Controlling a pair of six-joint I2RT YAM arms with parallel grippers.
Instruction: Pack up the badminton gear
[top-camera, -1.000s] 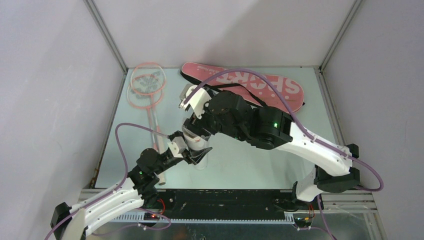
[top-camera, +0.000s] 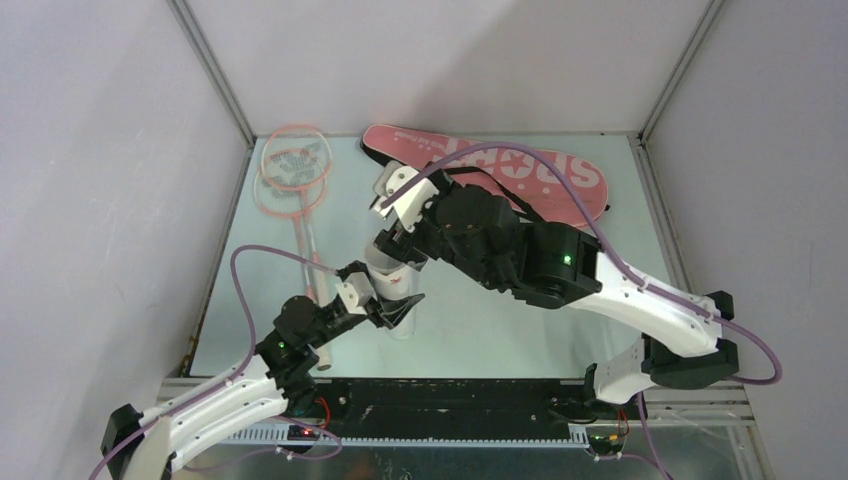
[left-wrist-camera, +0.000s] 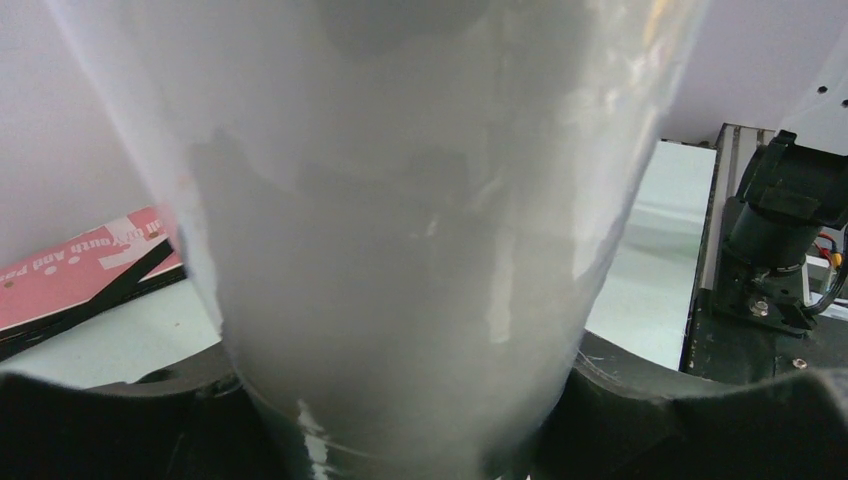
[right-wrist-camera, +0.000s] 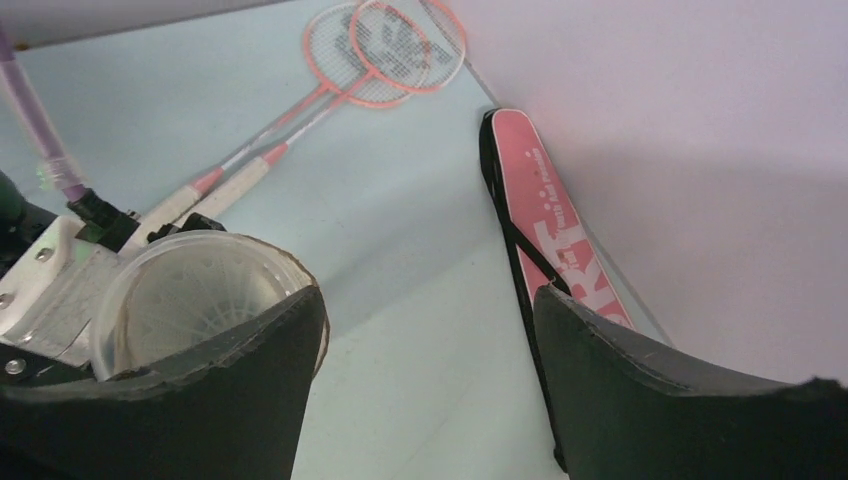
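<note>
A white shuttlecock tube (top-camera: 393, 285) (left-wrist-camera: 420, 230) (right-wrist-camera: 200, 290) stands with my left gripper (top-camera: 385, 305) shut around it. My right gripper (top-camera: 400, 240) is open, over the tube's top; its wrist view shows the round rim and translucent inside low on the left. Two pink rackets (top-camera: 297, 217) (right-wrist-camera: 320, 108) lie overlapping at the left of the board, heads to the back. A pink racket bag (top-camera: 560, 180) (left-wrist-camera: 70, 260) (right-wrist-camera: 530, 180) with a black strap lies along the back, partly behind my right arm.
The pale board (top-camera: 480, 340) is clear at the front right. Walls rise at back, left and right. The right arm covers much of the middle-right in the top view.
My right arm has moved slightly to the right in the top view. The left arm and the tube have not visibly moved.
</note>
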